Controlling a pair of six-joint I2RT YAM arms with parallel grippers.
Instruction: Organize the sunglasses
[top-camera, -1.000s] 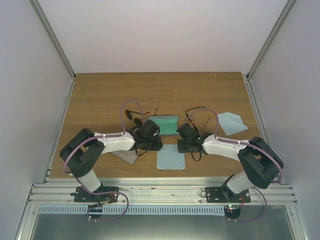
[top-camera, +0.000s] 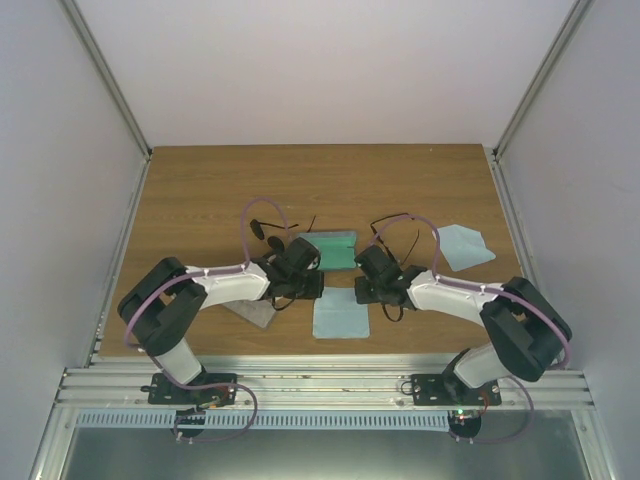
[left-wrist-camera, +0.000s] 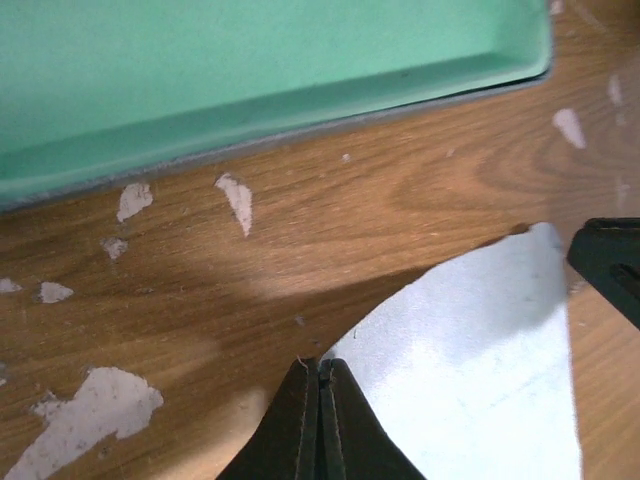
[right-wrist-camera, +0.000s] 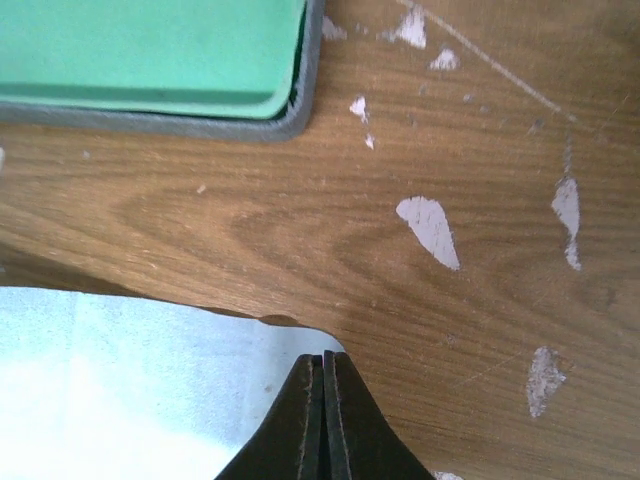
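Two pairs of dark sunglasses lie behind my arms, one (top-camera: 258, 228) at left, the other (top-camera: 385, 219) at right, both partly hidden by the arms. A green tray (top-camera: 330, 250) (left-wrist-camera: 250, 60) (right-wrist-camera: 150, 55) sits between them. In front of it lies a light blue cloth (top-camera: 340, 318) (left-wrist-camera: 460, 350) (right-wrist-camera: 140, 370). My left gripper (top-camera: 316, 290) is shut at the cloth's left back corner, and my right gripper (top-camera: 362, 292) is shut at its right back corner. Whether either pinches the fabric I cannot tell.
Another light blue cloth (top-camera: 462, 247) lies at the right. A grey cloth (top-camera: 250, 312) lies under the left arm. The back half of the wooden table (top-camera: 315, 180) is otherwise clear.
The top view shows both arms almost where they were, with at most a slight shift of the right arm.
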